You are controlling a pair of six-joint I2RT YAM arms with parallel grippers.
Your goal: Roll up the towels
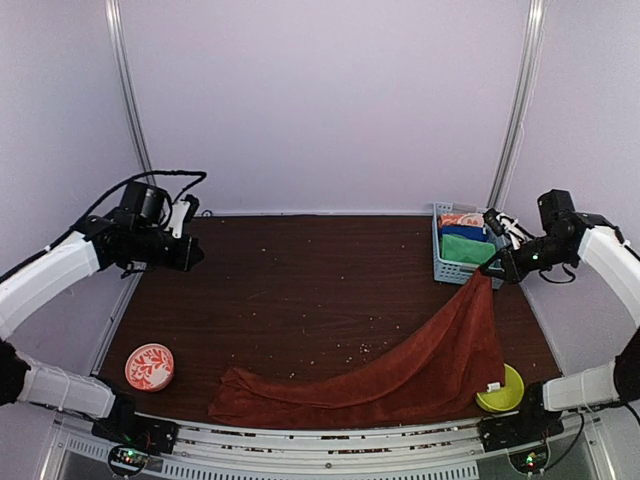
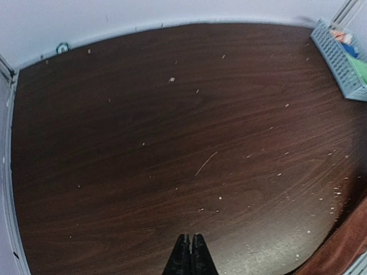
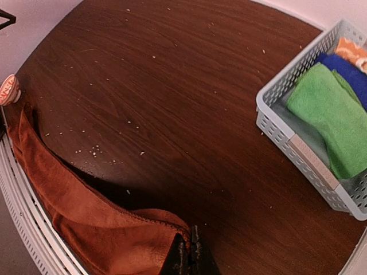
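A rust-red towel (image 1: 360, 390) lies along the table's front, its right end lifted to my right gripper (image 1: 485, 269), which is shut on that corner; the right wrist view shows the cloth (image 3: 109, 229) running into the fingertips. My left gripper (image 1: 195, 258) hangs over the left side of the table, shut with nothing between its fingers, apart from the towel's left end.
A blue basket (image 1: 439, 250) with folded towels stands at the back right. A patterned bowl (image 1: 149, 367) is at front left, a yellow bowl (image 1: 500, 395) at front right. The table's middle and back are otherwise bare.
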